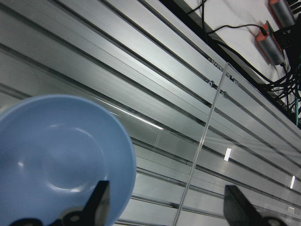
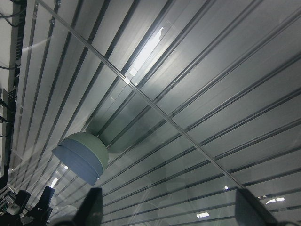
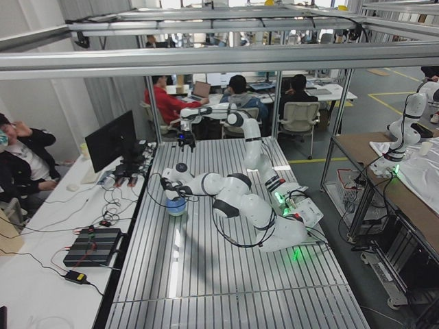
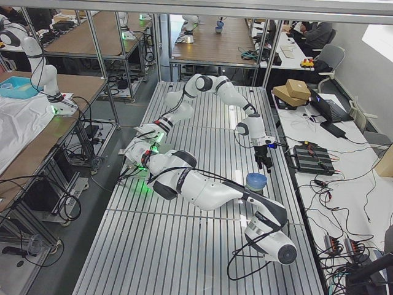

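Note:
A blue bowl (image 4: pixel 256 180) stands stacked on a pale green one near the table's long side, as the right wrist view (image 2: pixel 77 160) shows. The left wrist view has the blue bowl (image 1: pixel 61 150) filling its lower left, just beneath that gripper, whose two fingertips (image 1: pixel 101 197) are spread apart at the bottom edge, one over the bowl's rim. The gripper of the right wrist view (image 2: pixel 169 209) also has its fingers wide apart, with bare slatted table between them; the bowls lie off to its left. Which arm is which in the outside views is hard to tell.
The slatted metal table (image 3: pixel 233 288) is mostly clear apart from the two arm bases. A white side desk (image 3: pixel 55 295) with monitor, cables and black boxes runs along it. Aluminium frame posts and overhead beams surround the workspace.

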